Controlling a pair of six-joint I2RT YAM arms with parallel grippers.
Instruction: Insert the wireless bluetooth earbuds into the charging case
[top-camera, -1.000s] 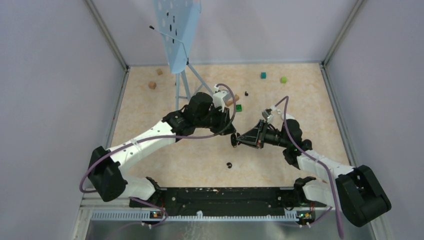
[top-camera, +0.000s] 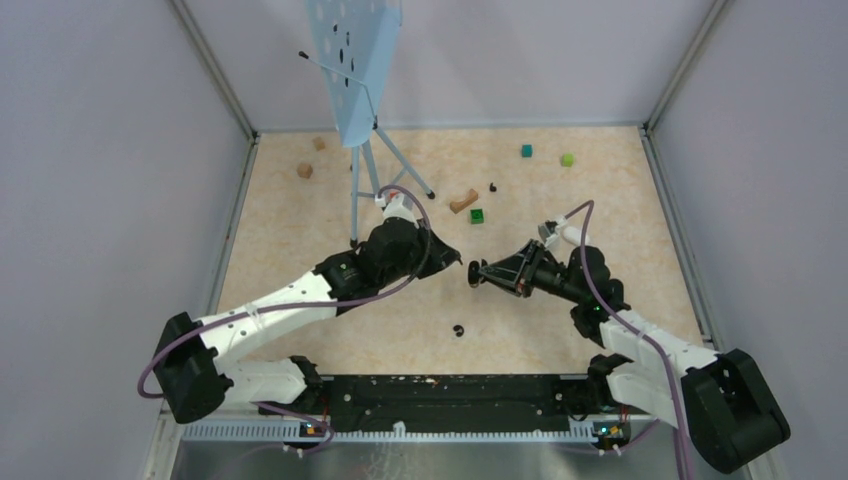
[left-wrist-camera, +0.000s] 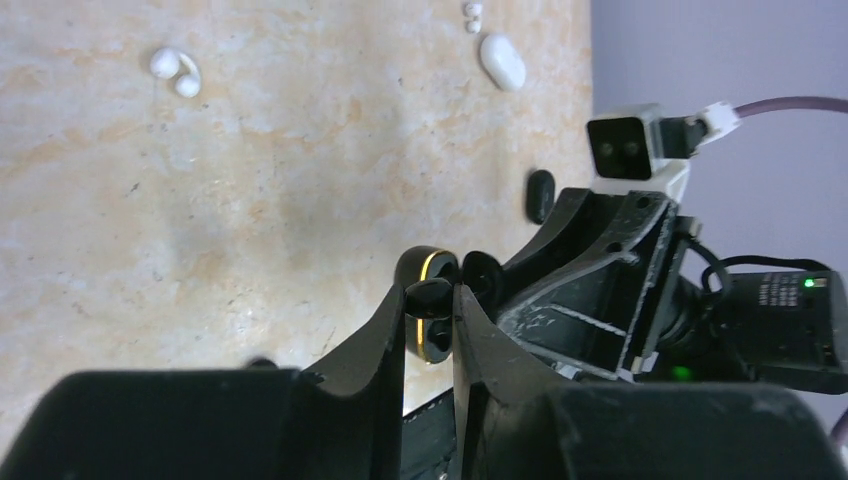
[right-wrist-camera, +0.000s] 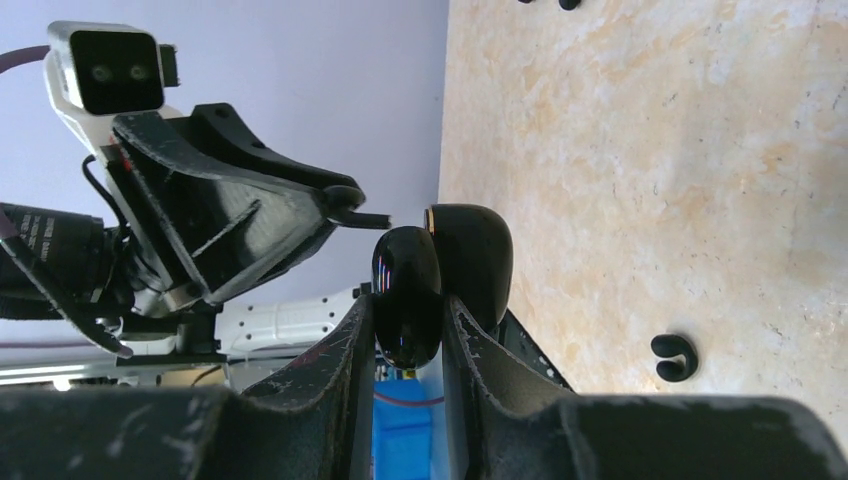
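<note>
My left gripper (top-camera: 459, 261) is shut on a small dark earbud, whose thin dark end also shows between its fingertips in the right wrist view. My right gripper is shut on one half of the opened black charging case (right-wrist-camera: 407, 275). The case's other half stands behind it, and a gold rim (left-wrist-camera: 427, 266) shows in the left wrist view. In the top view a small gap separates the earbud from the case (top-camera: 474, 273). A second black, C-shaped earbud (right-wrist-camera: 676, 357) lies on the table. Whether the case's hollows are filled is hidden.
White earbuds (left-wrist-camera: 176, 72), a white case (left-wrist-camera: 503, 62) and a black oval piece (left-wrist-camera: 540, 195) lie on the table. Coloured blocks, among them a green one (top-camera: 477, 216), sit farther back. A light-blue stand (top-camera: 362, 175) rises behind my left arm. The front-middle tabletop is mostly clear.
My left gripper, earlier right at the case, has drawn back to the left and its wrist has tipped lower. The right gripper and case have shifted slightly right.
</note>
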